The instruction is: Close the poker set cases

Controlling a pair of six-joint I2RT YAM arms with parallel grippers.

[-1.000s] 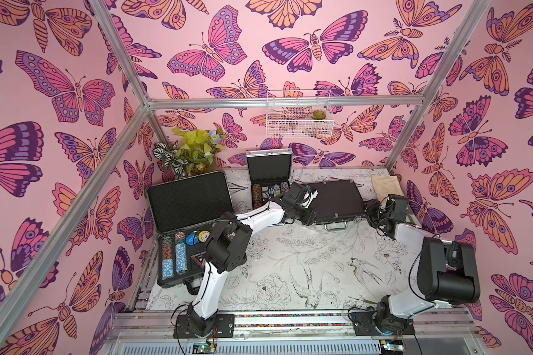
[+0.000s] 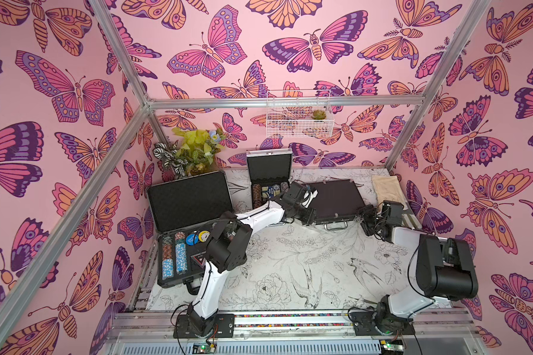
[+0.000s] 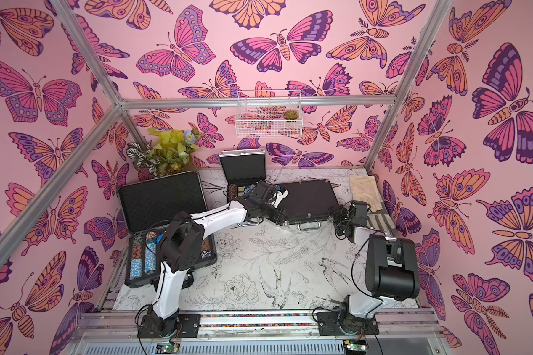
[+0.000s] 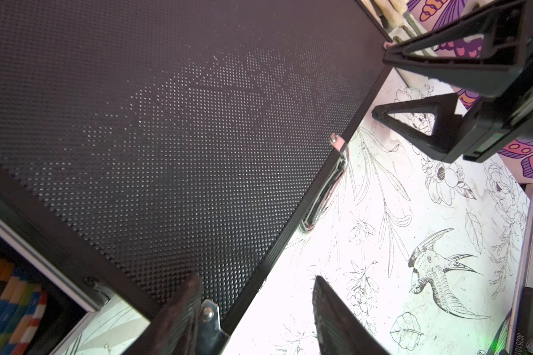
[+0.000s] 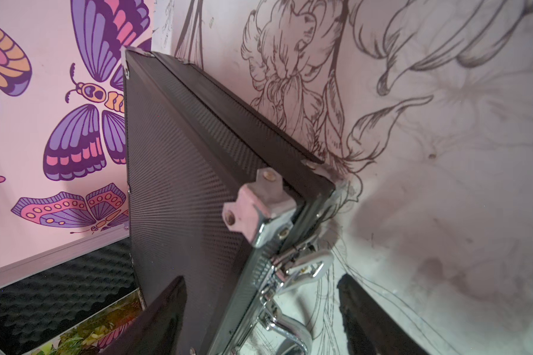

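A black case with lid down (image 2: 334,198) lies at back right, its silver handle toward the front. My left gripper stands open over its front left corner, one finger near the corner fitting. My right gripper is open beside the opposite front corner, with latches and handle between and beyond its fingers. In the top left view a small case (image 2: 268,165) stands open behind my left gripper, chips inside. A large case (image 2: 189,201) is open at the left, its lid upright and chips in its base.
A plant (image 2: 192,148) stands at the back left. A beige cloth (image 2: 383,183) lies at the right of the closed case. A wire basket (image 2: 299,124) hangs on the back wall. The front middle of the table is clear.
My right gripper has moved slightly toward the front and left, lower in the top left view. The left arm and the cases look unchanged.
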